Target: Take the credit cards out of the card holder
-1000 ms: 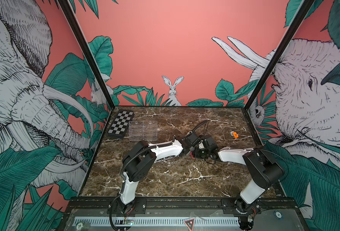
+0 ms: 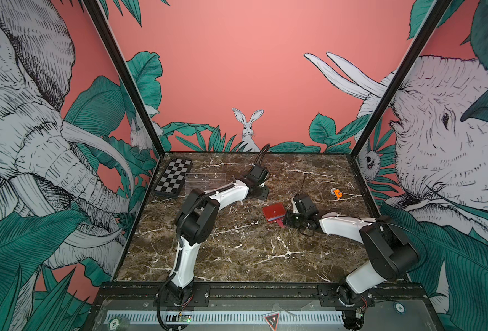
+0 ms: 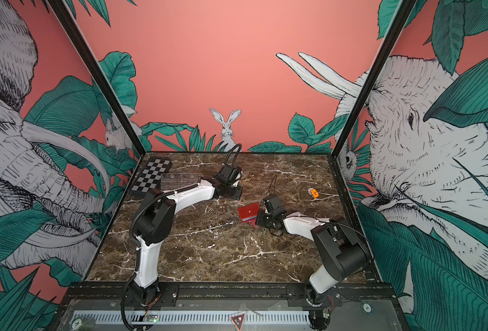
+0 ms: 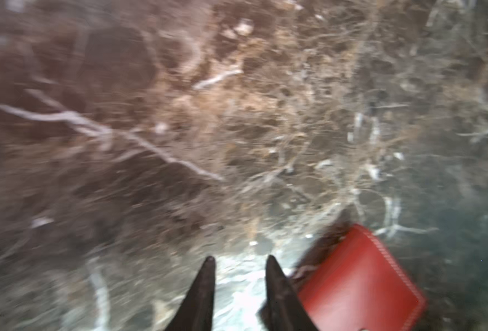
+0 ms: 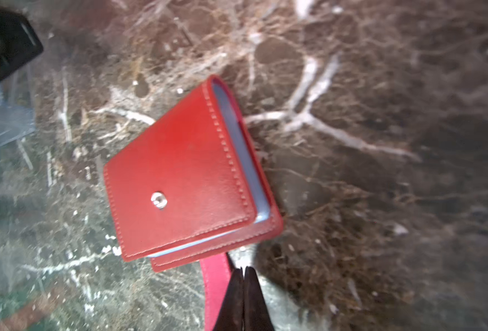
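Observation:
The red card holder (image 2: pixel 274 211) lies on the marble table between my two arms. In the right wrist view, its cover (image 5: pixel 172 182) with a silver snap faces up, and pale sleeve edges show along its side. Its pink strap (image 5: pixel 216 284) sticks out, unfastened, near my right gripper. That gripper is shut, its fingertips together beside the strap, nothing visible between them. My left gripper is partly open and empty, up and to the left of the holder. One corner of the holder (image 4: pixel 360 287) shows right of its fingers. No loose card is visible.
A clear divided tray (image 2: pixel 205 183) sits at the back left, partly behind my left arm, beside a black-and-grey checkered box (image 2: pixel 174 175). A small orange object (image 2: pixel 336 193) lies at the right. The front of the table is free.
My left gripper has moved away from the holder, back and to the left, uncovering the red cover. The right gripper has shifted slightly to the right.

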